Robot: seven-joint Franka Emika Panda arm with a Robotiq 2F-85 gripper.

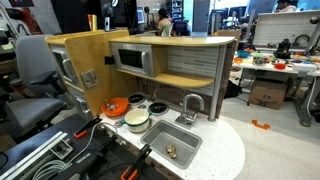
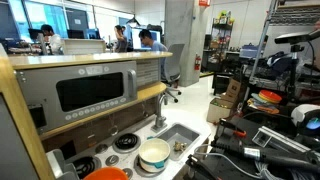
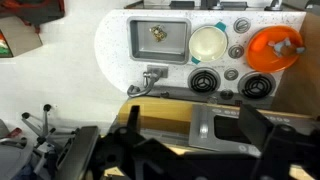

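Dark and spread apart, the fingers of my gripper show at the bottom of the wrist view. It is open, with nothing visible between the fingers. A pale bowl or pot (image 3: 208, 43) stands between the sink and the stove burners. The grey sink (image 3: 140, 48) holds a small brownish object (image 3: 158, 33), too small to identify. An orange bowl or plate (image 3: 265, 60) sits on the burner side, with something greyish inside it. In exterior view 2 the pale bowl (image 2: 154, 153) and the orange one (image 2: 108, 174) stand near each other.
A faucet (image 1: 191, 105) rises behind the sink. The microwave (image 1: 134, 59) sits under the wooden shelf (image 1: 170, 41), above the burners (image 3: 204, 80). White counter (image 1: 222, 150) is clear to the right of the sink in exterior view 1.
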